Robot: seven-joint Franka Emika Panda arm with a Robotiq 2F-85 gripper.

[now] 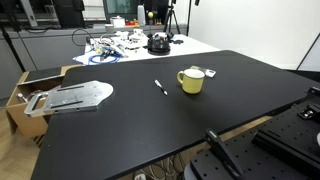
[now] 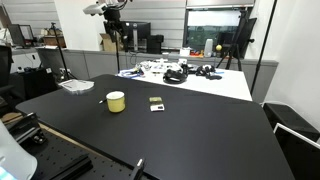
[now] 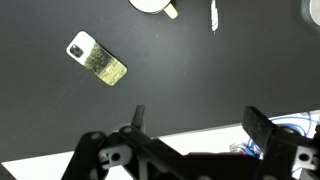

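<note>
A yellow mug (image 1: pixel 190 86) with a white inside stands upright on the black table, and shows in exterior view 2 as well (image 2: pixel 117 103). Beside it lies a small flat piece, white at one end and speckled green at the other (image 3: pixel 97 58), resembling a phone or case. A thin white marker (image 1: pixel 161 88) rests on the mug's other side. From the wrist view, my gripper is open, its fingers wide apart with only bare tabletop between them. It is well above the table, touching none of these things.
A pale flat tray or lid (image 1: pixel 78 97) lies at one side of the table. Cables and gear (image 2: pixel 180 72) fill a white surface behind the far edge. Much of the black tabletop (image 2: pixel 220 125) is bare.
</note>
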